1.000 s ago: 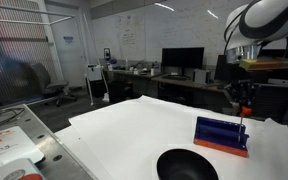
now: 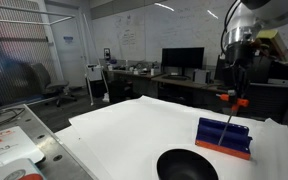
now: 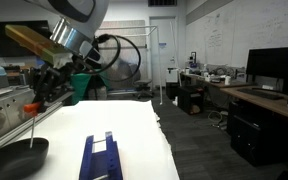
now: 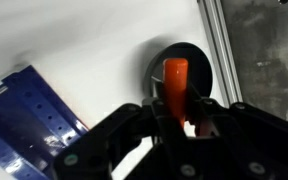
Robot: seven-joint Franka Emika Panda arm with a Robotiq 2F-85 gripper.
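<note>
My gripper (image 2: 230,96) is shut on the orange handle (image 2: 240,103) of a tool with a thin shaft. In exterior view 1 the shaft slants down and passes in front of the blue rack (image 2: 224,133), which has an orange strip along its bottom. The wrist view shows the orange handle (image 4: 176,85) between the dark fingers, over a round black pan or bowl (image 4: 196,52). The tool's lower end is hard to make out. The black bowl (image 2: 187,164) rests on the white table, left of the rack. From exterior view 2, the tool hangs by the bowl (image 3: 16,157), with the blue rack (image 3: 101,158) to its right.
The white tabletop (image 2: 119,130) is clear left of the bowl. A metal edge (image 4: 220,50) runs beside the bowl in the wrist view. A grey counter (image 2: 69,155) with papers borders the table at left. Desks with monitors (image 2: 182,58) stand behind.
The gripper and orange-handled tool have risen and shifted left in exterior view 1. The shaft now tilts more. The rack and bowl have stayed put.
</note>
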